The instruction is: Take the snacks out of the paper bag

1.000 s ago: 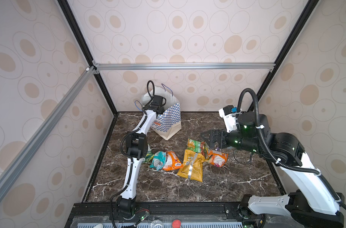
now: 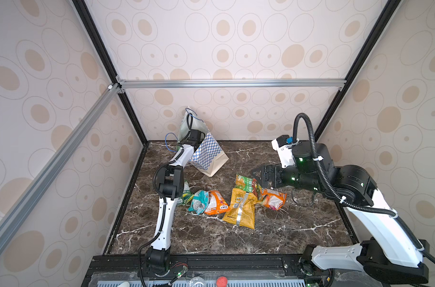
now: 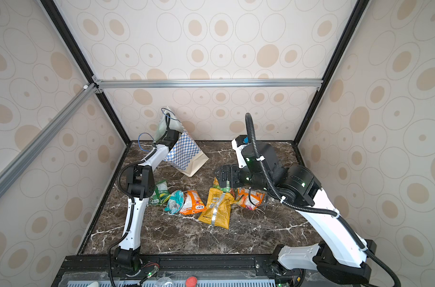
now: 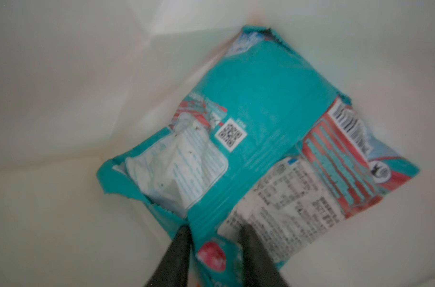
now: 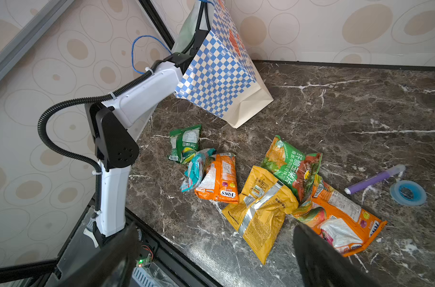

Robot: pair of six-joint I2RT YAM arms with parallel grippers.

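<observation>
The blue-checked paper bag [image 2: 208, 155] stands at the back left. My left gripper is inside it; in the left wrist view its blurred fingertips [image 4: 212, 248] are at the lower end of a teal snack pack [image 4: 270, 81] lying inside, and whether they grip it is unclear. My right gripper [image 2: 267, 174] is held above the snacks on the right. On the table lie a green pack [image 5: 184, 143], a teal pack [image 5: 194, 169], orange packs [image 5: 217, 179] [image 5: 346, 222], a yellow pack [image 5: 258, 210] and a green-red pack [image 5: 291, 165].
A purple pen [image 5: 374, 179] and a blue tape roll [image 5: 407, 192] lie right of the snacks. Walls close in the back and both sides. Bare table [image 5: 360, 110] lies right of the bag.
My left gripper has moved lower into the bag, and the bag has tilted and changed shape around it. The right arm has shifted slightly left.
</observation>
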